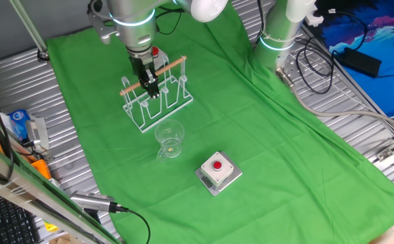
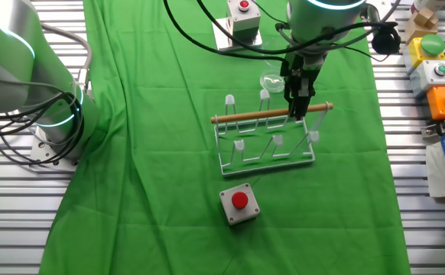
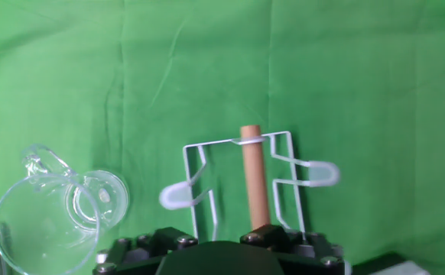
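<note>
A white wire rack with a wooden bar along its top stands on the green cloth. My gripper points down at the rack, close to the bar. From the opposite side, the gripper overlaps the bar near one end. In the wrist view, the black fingers fill the bottom edge and the wooden bar runs down behind them. Whether they are closed on the bar cannot be made out. A clear glass mug rests on the cloth beside the rack, apart from the gripper.
One red-button box sits on a metal plate in front of the mug. Another red-button box stands on the other side of the rack. Green cloth lies bare toward the right. Black cables hang near the arm.
</note>
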